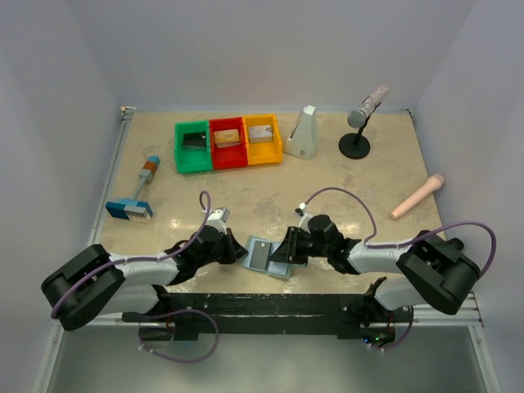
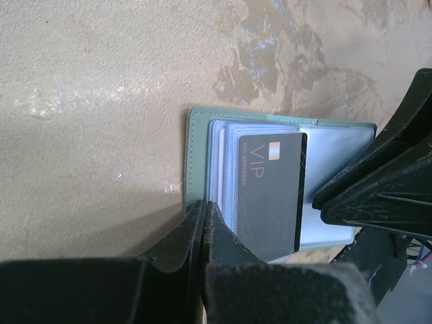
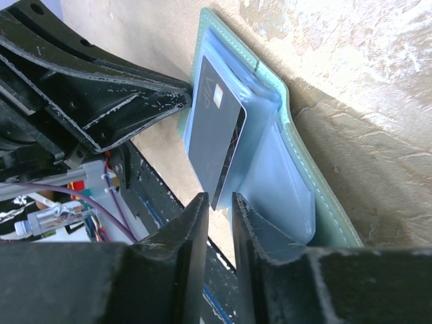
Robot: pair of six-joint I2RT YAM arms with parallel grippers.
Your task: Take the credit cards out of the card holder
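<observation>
An open card holder [image 2: 193, 155] with light green cover and blue sleeves lies on the table between my grippers. A dark VIP card [image 2: 266, 189] sits in its upper sleeve, one edge showing past the plastic [image 3: 209, 128]. My left gripper [image 1: 239, 254] is shut, its tips [image 2: 204, 216] at the holder's left edge with nothing seen between them. My right gripper [image 1: 282, 254] is over the holder's right part; in its own view the fingertips [image 3: 220, 201] stand slightly apart at the lower edge of the card, and I cannot make out anything held between them.
Green, red and orange bins [image 1: 228, 149] stand at the back, beside a pale stand [image 1: 301, 137] and a black holder [image 1: 354, 146]. A toy hammer [image 1: 129, 208] lies left, a pink cylinder [image 1: 416, 196] right. The middle of the table is otherwise clear.
</observation>
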